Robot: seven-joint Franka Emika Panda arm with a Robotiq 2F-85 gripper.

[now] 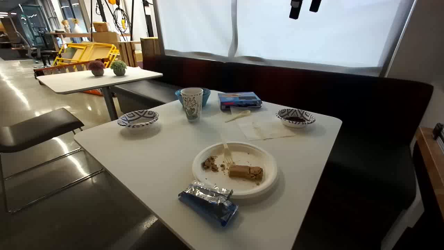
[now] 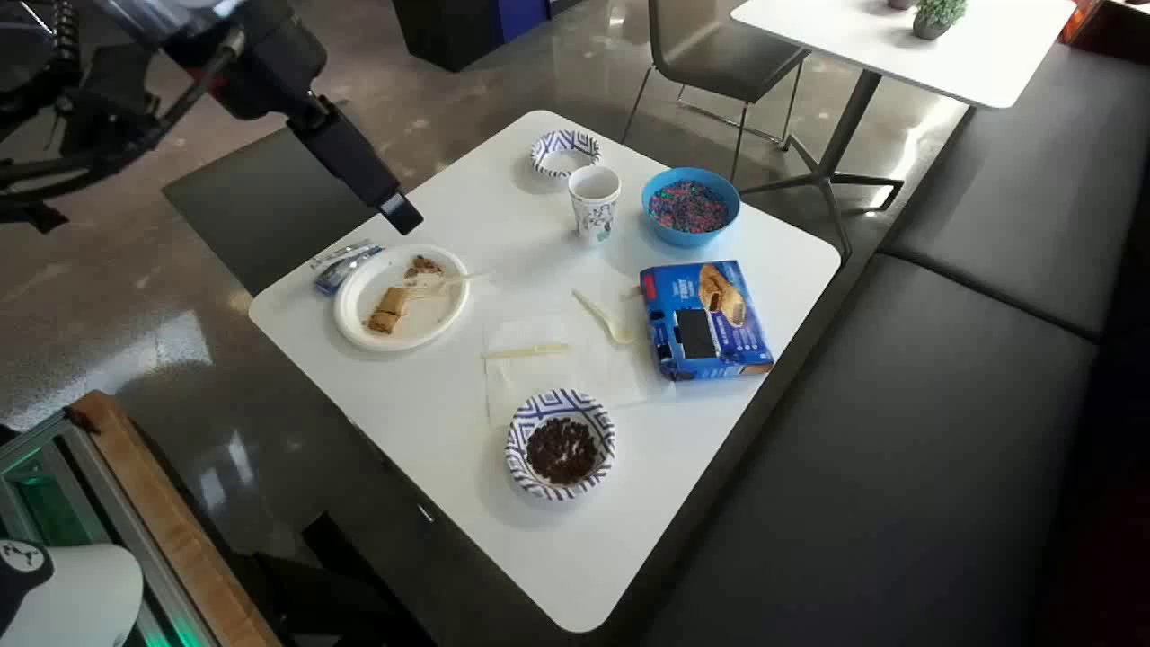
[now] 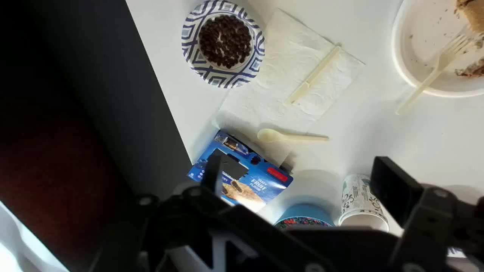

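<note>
My gripper is open in the wrist view, its two black fingers wide apart with nothing held between them. High above the table, its fingertips show at the top of exterior view 1. On the white table lies a paper plate [image 2: 364, 323] with a broken bar [image 2: 387, 309], crumbs and a fork [image 3: 435, 74]. A crumpled blue wrapper [image 1: 210, 202] touches the plate's near side. The patterned bowl of dark bits [image 2: 561, 451] stands near a napkin [image 3: 254, 102], which carries a knife [image 3: 315, 74]. A spoon [image 3: 290, 136] lies near the blue box [image 2: 706, 320].
A paper cup [image 2: 594, 201] stands upright beside the blue bowl [image 2: 691, 234] of colourful bits. An empty-looking patterned bowl [image 1: 138, 119] sits near a table corner. A dark bench [image 2: 895, 464] runs along one side. Bare tabletop [image 2: 426, 401] shows between plate and dark-bits bowl.
</note>
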